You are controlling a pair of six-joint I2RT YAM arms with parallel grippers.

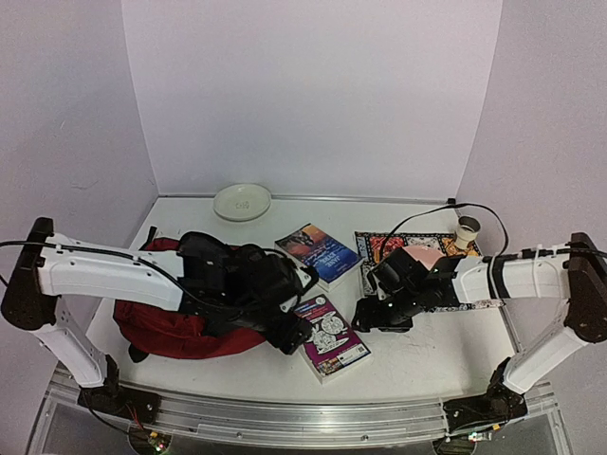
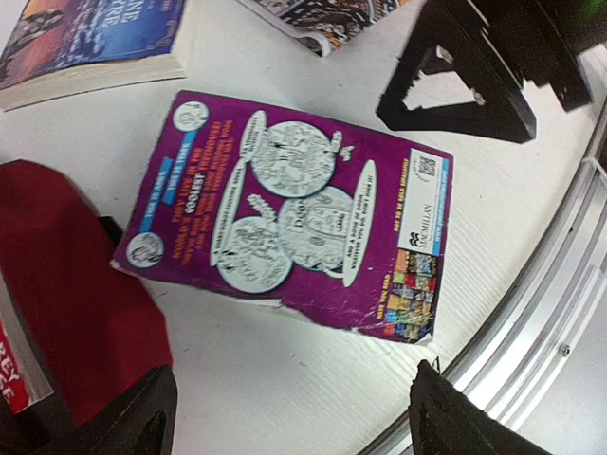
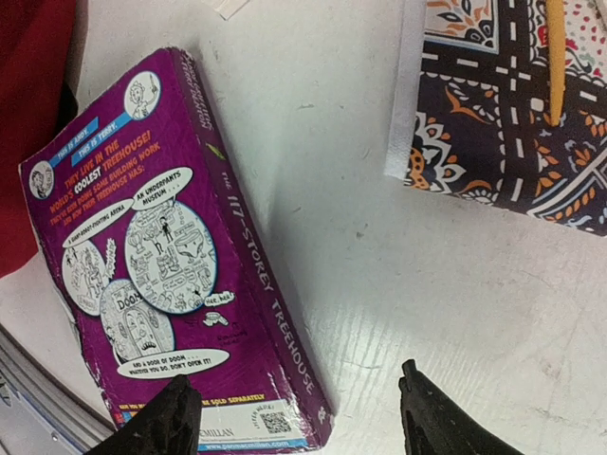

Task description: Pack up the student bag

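Note:
A purple book (image 1: 332, 338) lies flat on the table to the right of the bag; its back cover (image 2: 294, 209) fills the middle of the left wrist view. My left gripper is open above the table beside this book, nothing between its fingers. Also open and empty, my right gripper hovers over the book's spine side. The red bag (image 1: 180, 327) lies at the left, largely covered by my left arm; a red book (image 2: 19, 355) shows in it. Farther back lies a blue book (image 1: 321, 252) on the table.
A white plate (image 1: 242, 202) stands at the back. Toward the right is a patterned mat (image 1: 375, 245), with a cup (image 1: 466, 231) at its back edge and a wooden stick (image 3: 556, 66) on it. Bare table lies in front of the mat.

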